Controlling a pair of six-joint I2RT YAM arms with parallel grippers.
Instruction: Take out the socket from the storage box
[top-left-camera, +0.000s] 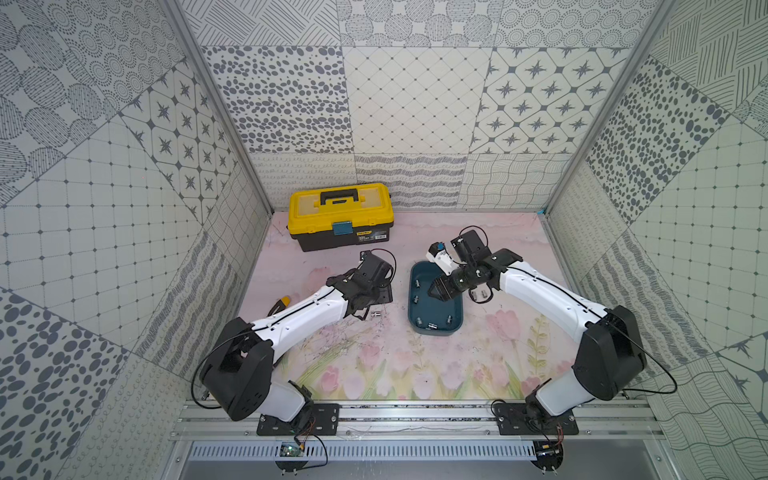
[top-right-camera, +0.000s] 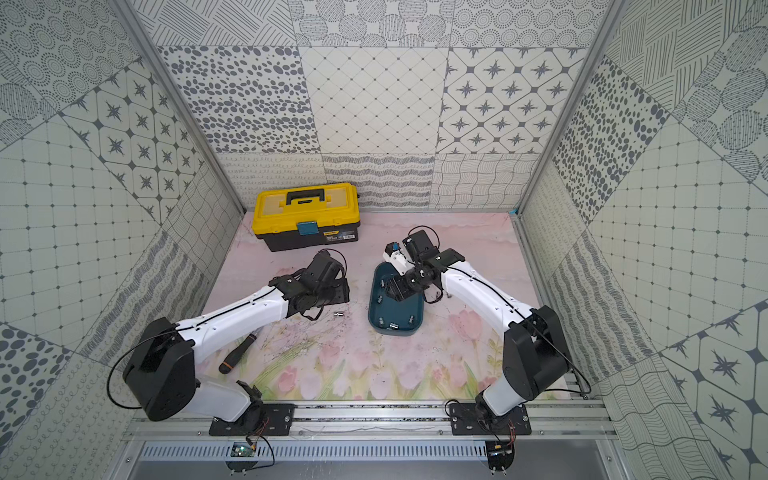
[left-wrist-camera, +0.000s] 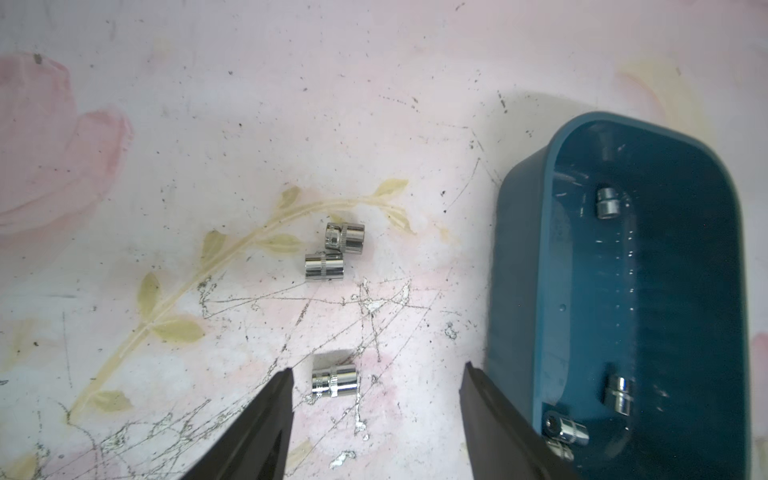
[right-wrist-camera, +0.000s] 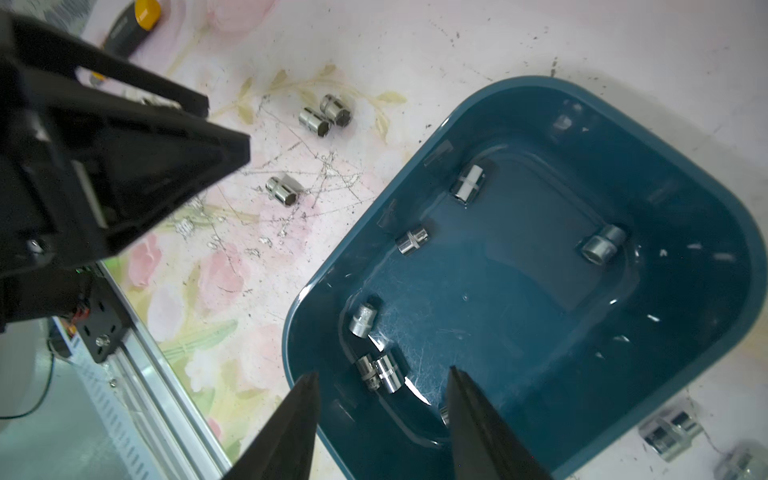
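Note:
The open blue storage box (right-wrist-camera: 512, 280) holds several small silver sockets, among them one (right-wrist-camera: 604, 244) near its right wall and one (right-wrist-camera: 468, 184) by the far left wall. Above the box hangs my right gripper, its fingers apart and nothing between them. To the left of the box, three sockets lie on the table: a single one (left-wrist-camera: 334, 381) and a touching pair (left-wrist-camera: 336, 250). My left gripper is above the table there, fingers spread; the single socket shows between them in the left wrist view but apart from them.
Two sockets (right-wrist-camera: 670, 432) lie on the table right of the box. At the back left stands a yellow and black toolbox (top-left-camera: 340, 216). A dark-handled tool (top-right-camera: 237, 354) rests at the left. The table's front middle is clear.

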